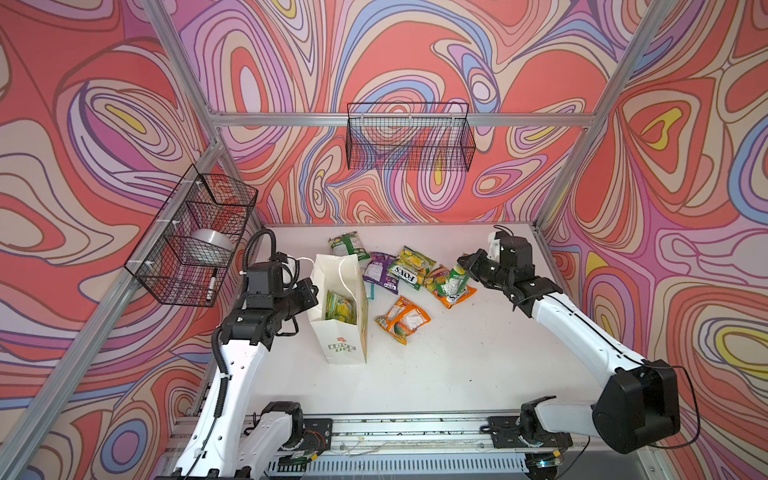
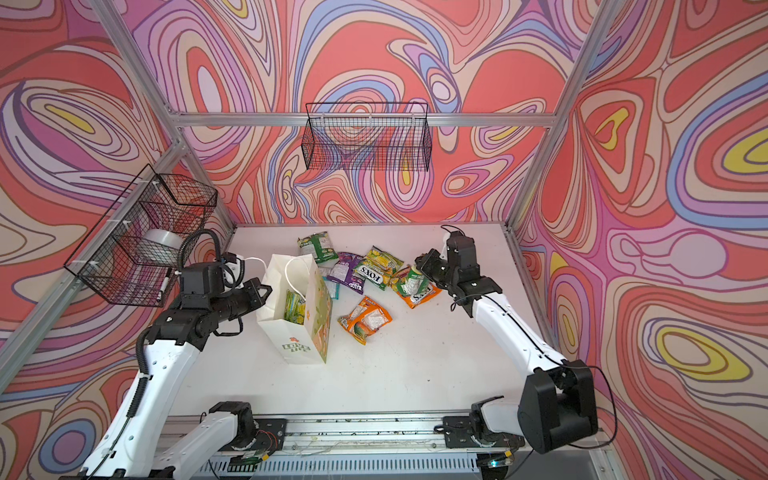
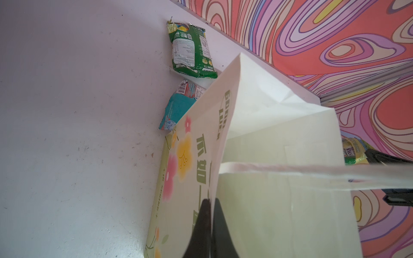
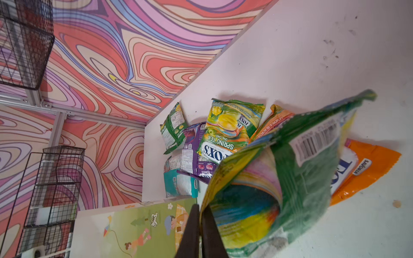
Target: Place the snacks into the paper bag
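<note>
A white paper bag (image 1: 342, 352) stands upright at the left, with a yellow-green snack pack (image 1: 341, 307) inside it. My left gripper is shut on the bag's rim, one wall edge passing between its fingers. Toward the back right, my right gripper is shut on the edge of a green-and-yellow snack pack (image 4: 296, 172), which hangs tilted above the table. Behind it lies an orange pack (image 4: 370, 165), partly hidden. Also on the table are a yellow-green FOX'S pack (image 1: 412, 266), a purple pack (image 1: 381, 272), a green pack (image 1: 349, 245), a teal pack (image 3: 177, 107) and another orange pack (image 1: 403, 319).
A black wire basket (image 1: 410, 145) hangs on the back wall, and further baskets (image 1: 196, 240) hang at the left. The table's front right area (image 1: 480, 360) is clear.
</note>
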